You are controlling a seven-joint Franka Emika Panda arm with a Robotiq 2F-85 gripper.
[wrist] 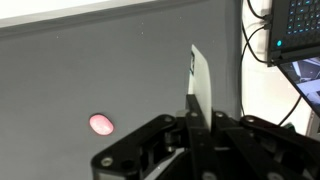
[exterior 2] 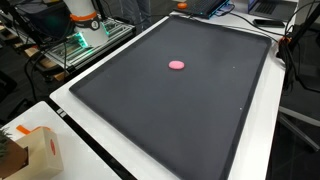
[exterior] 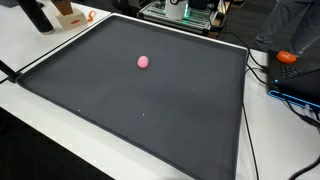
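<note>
A small pink round piece (exterior: pixel 143 62) lies on the dark grey board, towards its far side in exterior view 1. The same pink piece (exterior 2: pixel 176 65) appears flat on the board in exterior view 2. In the wrist view the pink piece (wrist: pixel 101 124) is at the lower left, apart from my gripper. That gripper is shut, its narrow white end pointing over the board; no separate object shows between its fingers. Neither exterior view shows the gripper, only part of the arm's base (exterior 2: pixel 92 32).
The dark board (exterior: pixel 150 110) is otherwise bare, on a white table (exterior 2: pixel 85 120). A laptop (wrist: pixel 299 25) and cables lie beyond one side. A brown-and-white box (exterior 2: pixel 35 153) stands off the board's near left side. A person is at the right in exterior view 1.
</note>
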